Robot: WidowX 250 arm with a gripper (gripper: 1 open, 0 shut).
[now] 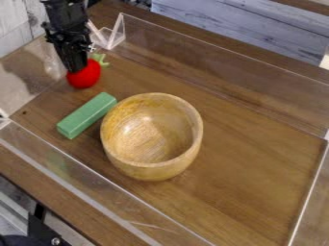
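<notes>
The black gripper [71,60] hangs at the upper left, its fingertips down at the top of a red round object [85,75] with a green bit at its upper right. The fingers look close together; whether anything is between them is hard to make out. A green block [87,116] lies below the red object, beside a large wooden bowl [152,154], which is empty.
A clear-walled tray [244,115] with a wooden floor surrounds the objects. Its right half and upper middle are free. The tray's left wall runs close beside the gripper and the red object.
</notes>
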